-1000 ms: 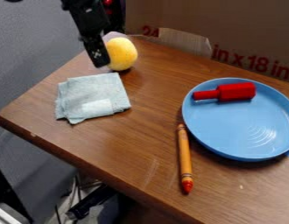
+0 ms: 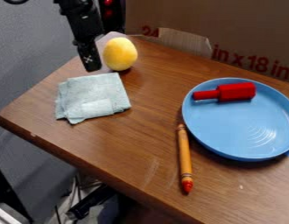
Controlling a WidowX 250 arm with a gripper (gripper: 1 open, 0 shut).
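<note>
My black gripper (image 2: 88, 54) hangs at the top left, beside a yellow round object (image 2: 121, 54) that has a pale piece behind it; whether its fingers are open or shut is unclear. A folded light cloth (image 2: 91, 98) lies below the gripper on the wooden table (image 2: 135, 149). At the right a blue plate (image 2: 238, 132) holds a red object with a narrow handle (image 2: 234, 91). An orange crayon (image 2: 185, 160) lies left of the plate.
A cardboard box (image 2: 217, 35) stands along the back of the table. The table's left edge drops away to a grey area with dark frame parts and cables. The table's middle is clear.
My gripper came down slightly. The objects on the table have not visibly moved.
</note>
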